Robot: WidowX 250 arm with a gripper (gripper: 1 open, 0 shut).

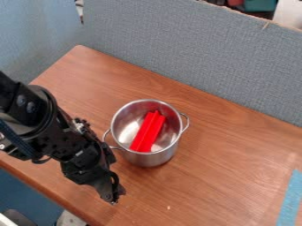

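Observation:
A steel pot (163,154) with two side handles stands near the middle of the wooden table (224,168). A bright red elongated object (147,131) lies inside it. My black gripper (111,193) hangs low at the lower left, just left of and in front of the pot, pointing down at the tabletop. Its fingertips are dark and partly overlap in this view, so their spread is hard to make out; no object shows between them.
Grey padded walls (189,62) border the table at the back and left. A strip of blue tape (289,196) lies at the right edge. The table right of the pot and behind it at the left is clear.

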